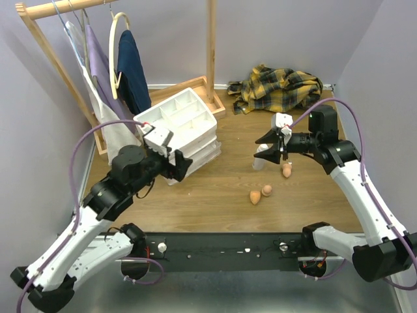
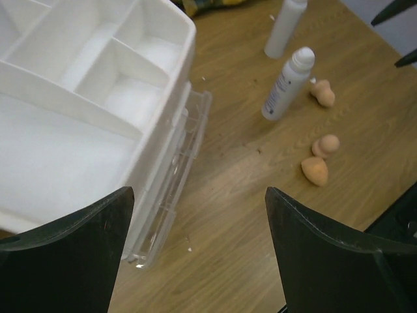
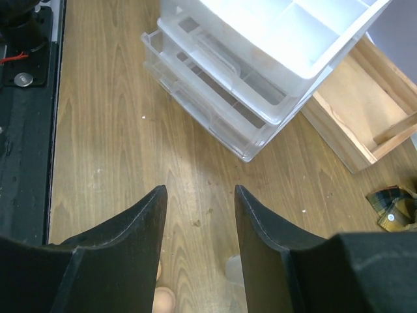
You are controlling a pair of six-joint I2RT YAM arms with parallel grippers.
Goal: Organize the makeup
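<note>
The white drawer organizer (image 1: 171, 134) stands on the table, its divided top empty and clear drawers below. Two white bottles stand upright right of it: a nearer bottle (image 2: 287, 86) and a farther one (image 2: 285, 29), which the right arm hides from above. Three small tan sponge-like pieces lie nearby: a pointed one (image 1: 255, 197), a round one (image 1: 266, 190) and a third piece (image 1: 287, 170). By the organizer's right front side hovers my left gripper (image 1: 181, 165), open and empty. My right gripper (image 1: 257, 148) is above the nearer bottle, its fingers (image 3: 146, 225) apart with nothing between them.
A wooden rack with hanging clothes (image 1: 133, 72) rises behind the organizer, over a wooden tray base (image 3: 348, 134). A yellow-black plaid cloth (image 1: 277, 90) lies crumpled at the back. Bare wood shows between organizer and bottles, and along the front.
</note>
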